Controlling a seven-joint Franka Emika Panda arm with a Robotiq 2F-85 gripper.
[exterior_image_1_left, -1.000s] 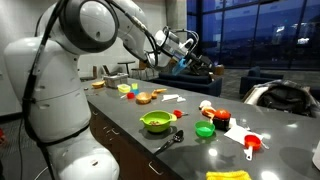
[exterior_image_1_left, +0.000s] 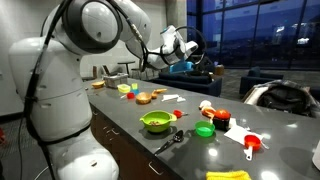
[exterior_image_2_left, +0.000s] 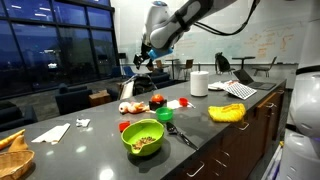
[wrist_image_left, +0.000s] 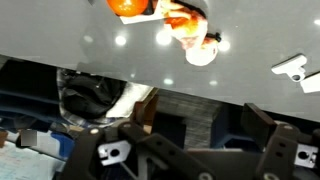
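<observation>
My gripper is open, its two dark fingers wide apart at the bottom of the wrist view with nothing between them. In exterior view 1 the gripper (exterior_image_1_left: 183, 66) hangs high above the far part of the counter, clear of every object. An orange-and-white soft-looking item (wrist_image_left: 192, 25) lies on the counter at the top of the wrist view. Beside it is a round orange-red thing (wrist_image_left: 127, 5), cut by the frame edge. A small white clip-like object (wrist_image_left: 292, 68) lies at the right.
A large green bowl (exterior_image_2_left: 145, 136), a smaller green bowl (exterior_image_1_left: 205, 129), a red pan (exterior_image_1_left: 250, 143), a black utensil (exterior_image_1_left: 172, 141) and a yellow cloth (exterior_image_1_left: 228, 175) occupy the nearer counter. Past the counter's far edge, a bag (wrist_image_left: 88, 95) rests on seating.
The gripper end of my arm has shifted slightly left in exterior view 1 and changed its tilt. The counter objects stay where they were.
</observation>
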